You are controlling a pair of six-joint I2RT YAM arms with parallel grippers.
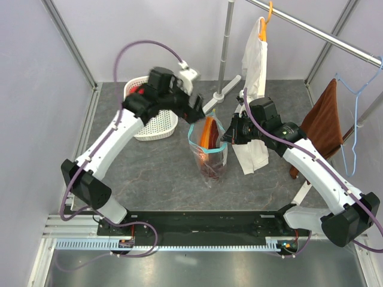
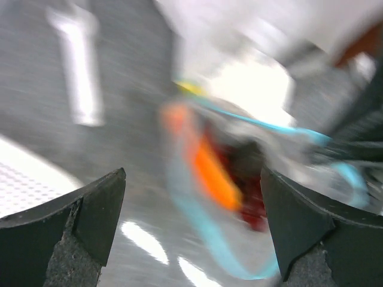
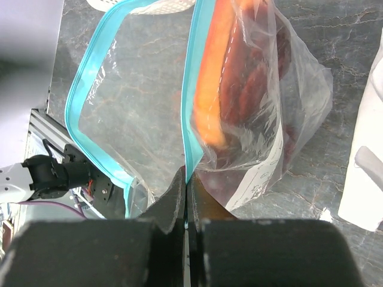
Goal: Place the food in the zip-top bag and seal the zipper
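The zip top bag (image 1: pixel 209 164) stands on the grey floor mid-view, with orange and dark red food inside. My right gripper (image 1: pixel 230 136) is shut on its blue zipper edge, seen close in the right wrist view (image 3: pixel 185 182). My left gripper (image 1: pixel 192 110) is blurred just up and left of the bag; in the blurred left wrist view its fingers (image 2: pixel 69 230) stand open above the bag, nothing clearly between them.
A white basket (image 1: pixel 157 128) with red food sits back left, partly under my left arm. A white cloth (image 1: pixel 254 156), rack pole (image 1: pixel 225 48) and brown cloth (image 1: pixel 320 125) occupy the right and back. The front floor is clear.
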